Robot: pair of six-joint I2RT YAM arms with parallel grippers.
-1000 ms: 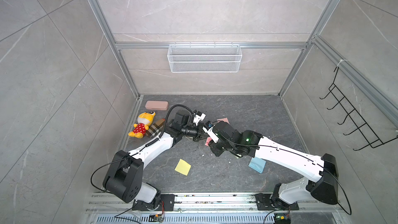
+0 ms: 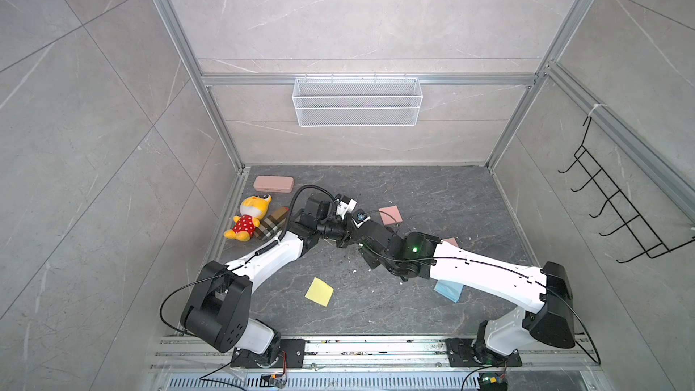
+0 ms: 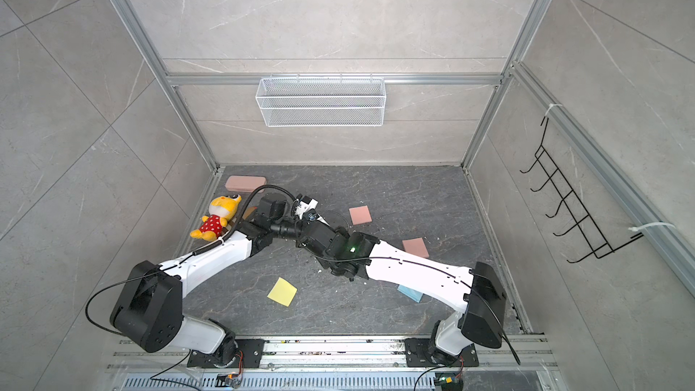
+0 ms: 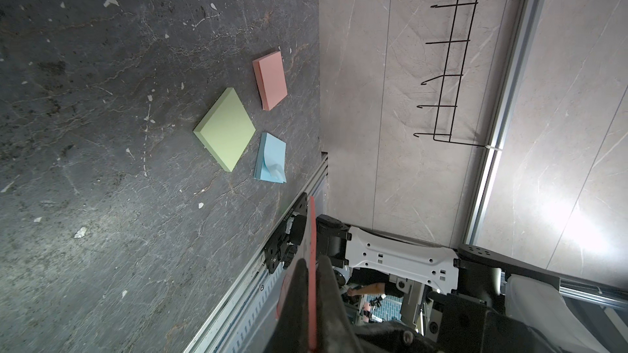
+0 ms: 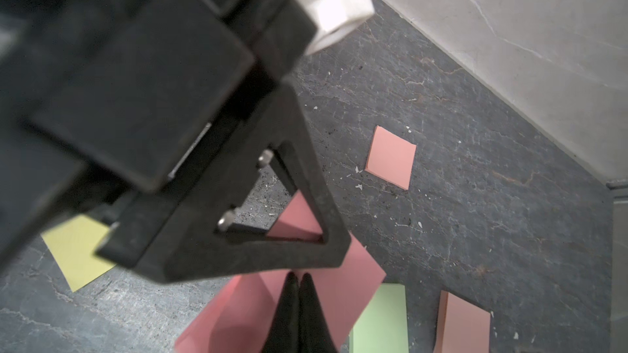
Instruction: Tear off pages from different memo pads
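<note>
My left gripper is shut on a pink memo pad or sheet, seen edge-on in the left wrist view. In the right wrist view that pink paper hangs beside the left gripper's body, with my right gripper shut at its face; whether paper is between its fingertips is unclear. The two grippers meet above the middle of the floor. A green pad, a blue pad with a lifted sheet, and a pink pad lie to the right; another pink pad and a yellow pad lie apart.
A yellow plush toy, a plaid item and a pink case sit at the back left. A wire basket hangs on the back wall, a hook rack on the right wall. The back-right floor is clear.
My right arm has shifted left toward the left gripper over the last second. The left arm has barely moved.
</note>
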